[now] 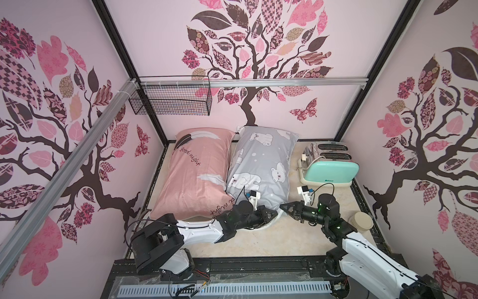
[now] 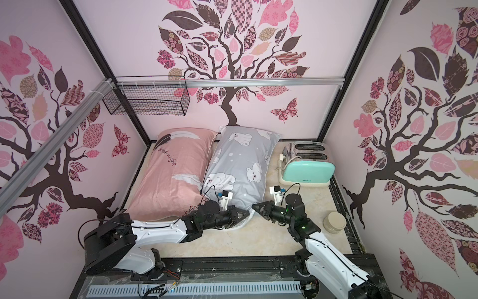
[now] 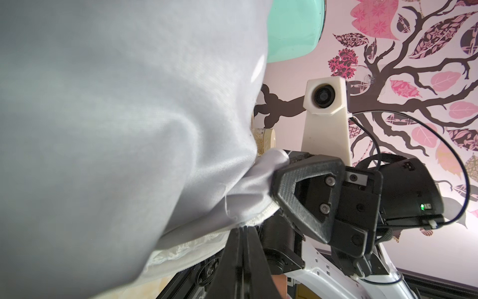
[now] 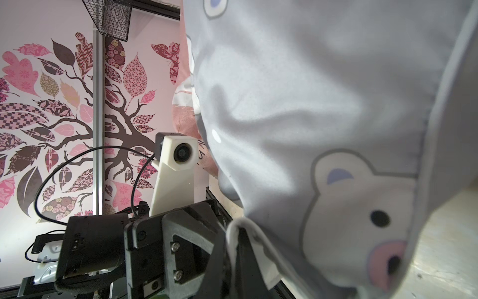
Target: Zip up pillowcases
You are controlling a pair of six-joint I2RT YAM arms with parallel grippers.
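Observation:
The grey pillowcase with white bears lies stuffed beside the pink pillowcase. Its near end carries a pale open edge, curving across the left wrist view. At that edge, my left gripper has its fingers close together; whether a narrow gap or something thin lies between them is unclear. My right gripper is shut on the grey pillowcase's hem at the corner, the white edge running between its fingers. Cloth from that corner also bunches against the right gripper in the left wrist view. No zipper pull can be made out.
A mint green toaster stands behind and right of the right arm. A round beige object sits at the right edge. A black wire basket hangs above the pillows. Bare tabletop lies in front.

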